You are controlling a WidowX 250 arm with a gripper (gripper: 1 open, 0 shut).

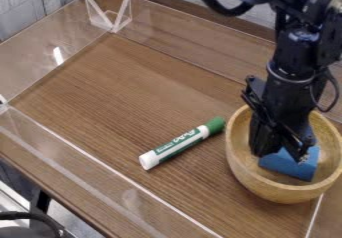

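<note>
My black gripper (267,132) reaches down from the upper right into a tan bowl (277,190) at the lower right. Its fingertips are dark and low over the bowl's left half; whether anything is between them is hard to see. A blue object (291,165) lies in the bowl, just right of and partly behind the fingers. A green and white tube (181,144), like a glue stick or marker, lies on the wooden surface left of the bowl.
The wooden tray floor (120,72) is clear at the left and centre. Transparent walls (40,147) edge it on the left, with a clear corner piece at the upper left.
</note>
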